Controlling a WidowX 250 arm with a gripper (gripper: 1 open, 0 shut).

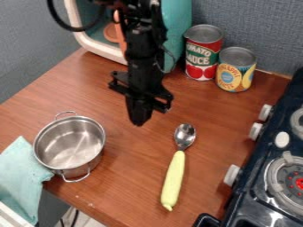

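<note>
My black gripper [138,113] points down over the middle of the wooden table, left of a spoon with a metal bowl [185,135] and pale yellow handle [173,182]. A steel pot [69,145] sits at the lower left. A tomato sauce can [203,55] and a smaller yellow-labelled can [235,73] stand at the back right. The fingertips are dark and small; whether they are open or shut is unclear.
A black stove [268,204] occupies the right edge. A light blue cloth [21,173] lies at the lower left. A white and teal toy-like unit stands at the back behind the arm. The table's centre is clear.
</note>
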